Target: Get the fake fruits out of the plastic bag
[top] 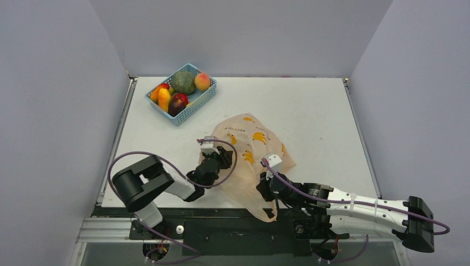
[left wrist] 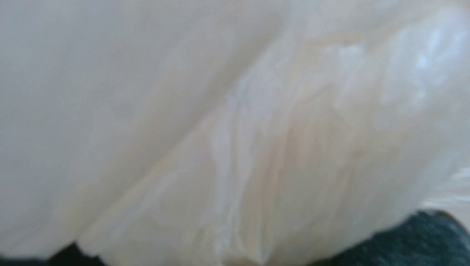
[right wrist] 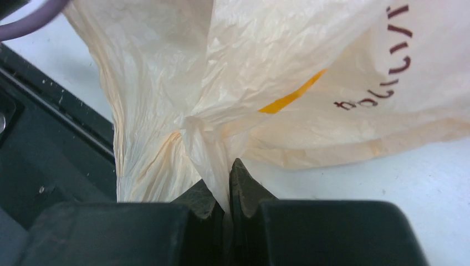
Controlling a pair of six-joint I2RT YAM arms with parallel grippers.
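Note:
A pale, see-through plastic bag (top: 244, 136) printed with bananas lies crumpled over the middle of the white table, its lower end hanging past the front edge. My left gripper (top: 225, 158) is at the bag's left side. In the left wrist view, film (left wrist: 249, 166) fills the picture and hides the fingertips, its folds running together low between the dark finger bases. My right gripper is shut with a thin fold of the bag (right wrist: 208, 149) pinched between its fingers. Any fruit inside the bag is hidden; fake fruits such as a peach (top: 202, 81) sit in the basket.
The blue basket (top: 194, 108) stands at the back left, holding a green gourd (top: 183, 81) and several other fruits. Clear white table (top: 310, 116) lies to the right and behind the bag. Grey walls close in both sides.

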